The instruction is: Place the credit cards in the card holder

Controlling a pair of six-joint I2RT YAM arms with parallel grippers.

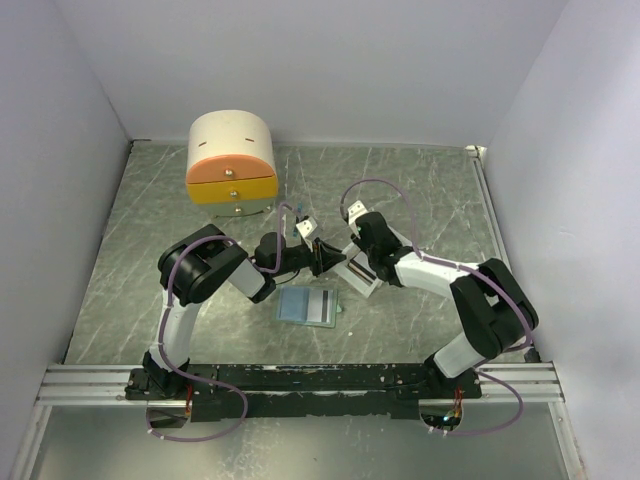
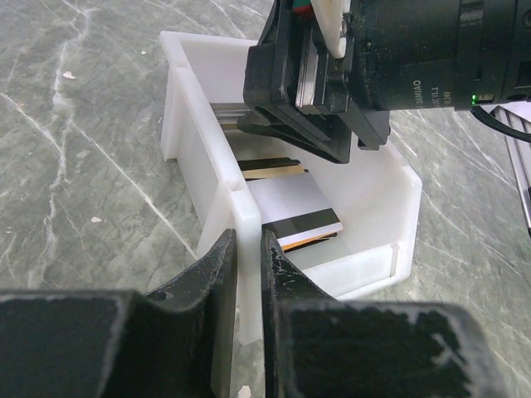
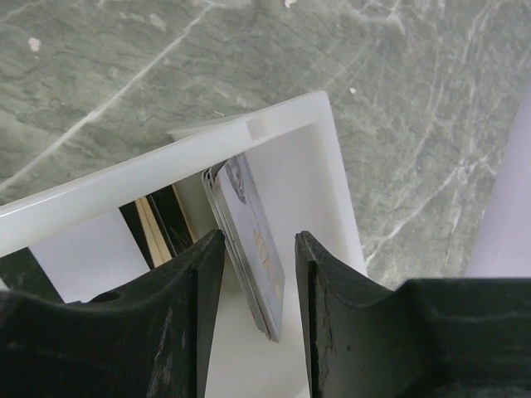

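A white box holds several cards: a stack with a black stripe lies flat, and an upright stack leans near the end wall. My left gripper is shut on the box's side wall at a corner. Inside the box my right gripper stands part open, its two fingers apart on either side of the upright stack, which shows in the gap. Whether the pads touch the cards I cannot tell. The card holder, blue-grey with a pale striped section, lies open on the table in front of the box.
An orange and yellow drawer cabinet with a white rounded top stands at the back left. Clear grey marbled table lies behind and to the right of the box.
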